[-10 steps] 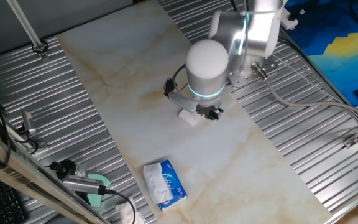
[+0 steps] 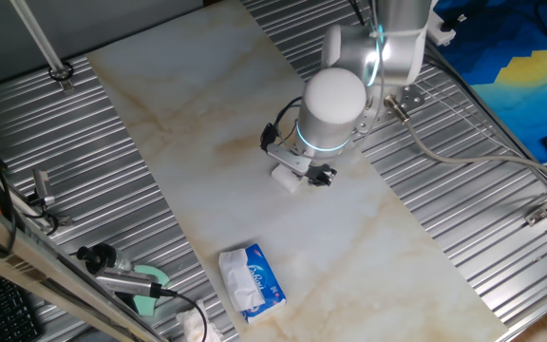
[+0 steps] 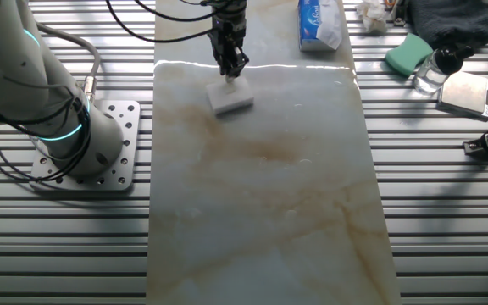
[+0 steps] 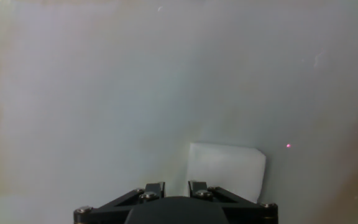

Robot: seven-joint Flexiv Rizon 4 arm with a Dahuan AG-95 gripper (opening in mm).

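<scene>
A white block lies on the marbled board, and its pale top also shows in exterior view 1 as a small white shape beside the gripper. My gripper points down close to the block's far edge; whether they touch cannot be told. In the wrist view, my gripper is open, with a gap between its fingertips. The block shows at the lower middle there, partly hidden behind the right finger and lying mostly right of the gap.
A blue-and-white tissue pack rests near the board's edge. Beyond the board on that side are a green item, a clear bottle and a small scale. Most of the marbled board is bare.
The tissue pack stays put.
</scene>
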